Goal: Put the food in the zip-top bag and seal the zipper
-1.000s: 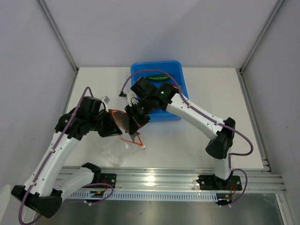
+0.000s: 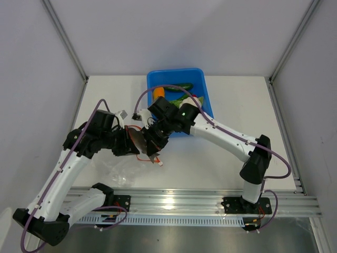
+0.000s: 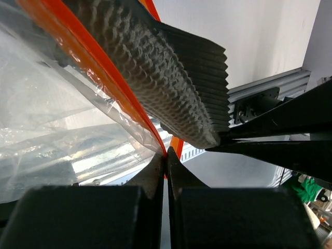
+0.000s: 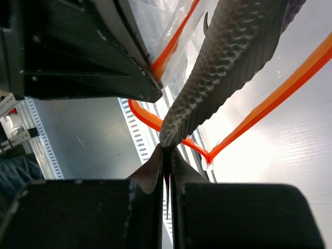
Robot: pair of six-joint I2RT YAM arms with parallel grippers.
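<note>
The clear zip bag [image 2: 118, 168] with orange zipper [image 4: 280, 93] hangs over the table. My left gripper is shut on the bag's orange zipper edge. A dark scaly fish [image 3: 171, 88] with a ridged fin lies at the bag's opening; my right gripper is shut on its narrow end. In the left wrist view the right gripper's fingers [image 3: 270, 155] reach in from the right onto that end. In the top view both grippers meet at the middle left of the table, partly hiding fish and bag.
A blue bin [image 2: 192, 74] with a cucumber [image 2: 180, 86], an orange item, leafy greens and a white item stands at the back. The table's right side [image 2: 242, 100] is clear. A metal rail runs along the front edge.
My right arm has shifted slightly toward the front and a little to the right at its elbow. The left arm has barely moved; the bag's orange edge has shifted slightly.
</note>
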